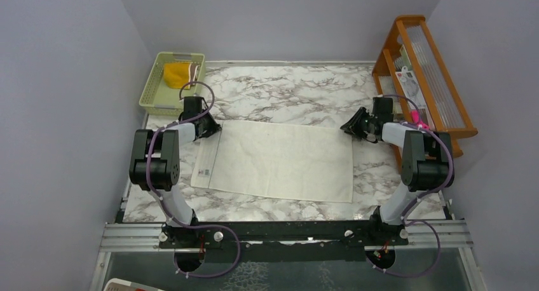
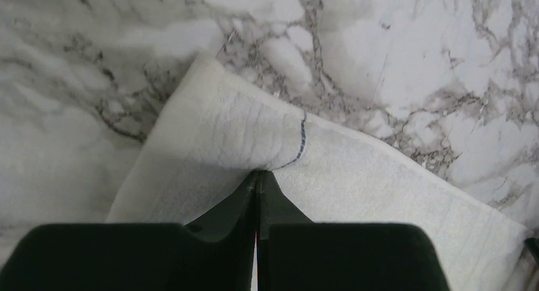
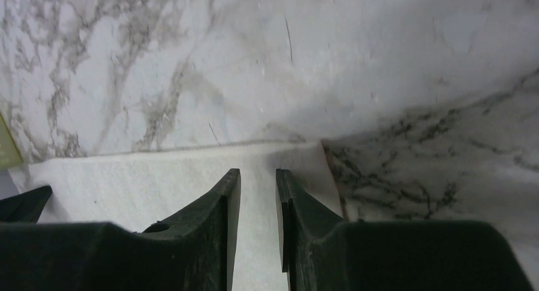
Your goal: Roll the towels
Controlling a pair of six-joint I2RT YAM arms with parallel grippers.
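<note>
A white towel point(image 1: 279, 164) lies spread flat on the marble table, with a striped band and small label at its left end. My left gripper is shut on the towel's far-left corner, where the cloth bunches slightly at the fingertips. My right gripper hovers at the far-right corner, its fingers parted over the white cloth; whether it touches the cloth I cannot tell.
A green basket point(image 1: 146, 84) with a folded yellow cloth point(image 1: 177, 74) stands at the back left. A wooden rack point(image 1: 448, 81) with a pink item stands at the right. The table behind the towel is clear.
</note>
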